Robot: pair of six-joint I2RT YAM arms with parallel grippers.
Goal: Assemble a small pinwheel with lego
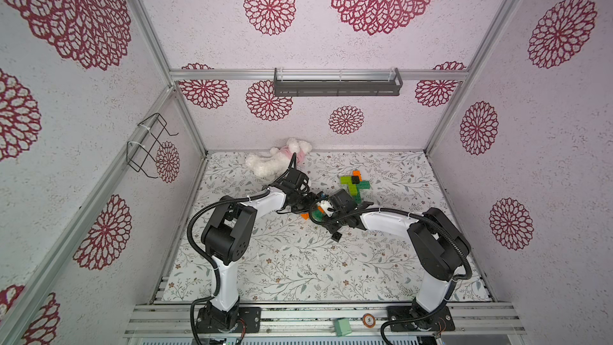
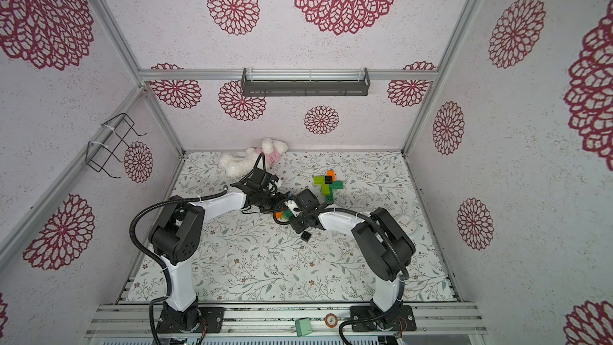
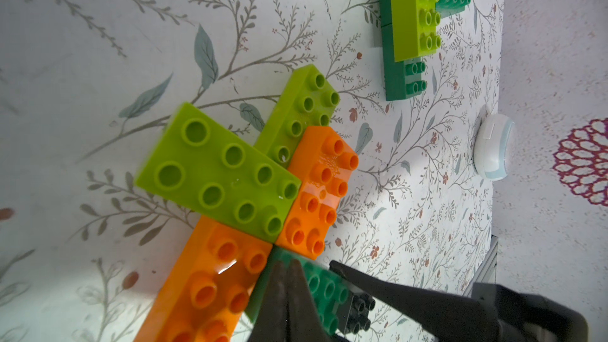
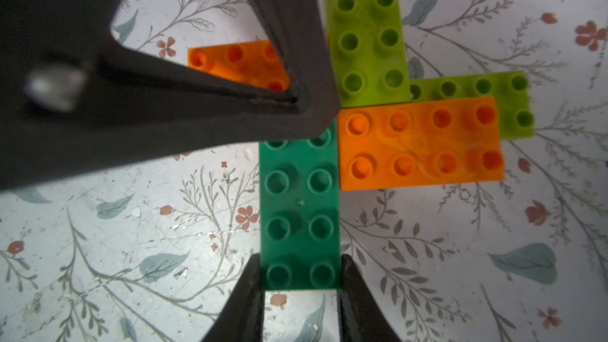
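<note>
A pinwheel of lime (image 3: 221, 171), orange (image 3: 316, 196) and dark green (image 4: 297, 202) bricks lies on the floral table between my grippers, with a second orange brick (image 3: 215, 278) and another lime brick (image 3: 294, 107). My right gripper is shut on the dark green brick at its end, beside the orange brick. My left gripper (image 1: 309, 201) reaches in from the left over the same bricks; its dark fingers show in the left wrist view and intrude into the right wrist view, shut, with nothing clearly between them. A black brick (image 1: 336, 236) lies near the right gripper.
Another cluster of lime, green, orange and black bricks (image 2: 324, 188) lies behind my grippers. A white plush toy (image 1: 268, 163) lies at the back left, and a white rounded object (image 3: 490, 145) on the right. The front of the table is mostly clear.
</note>
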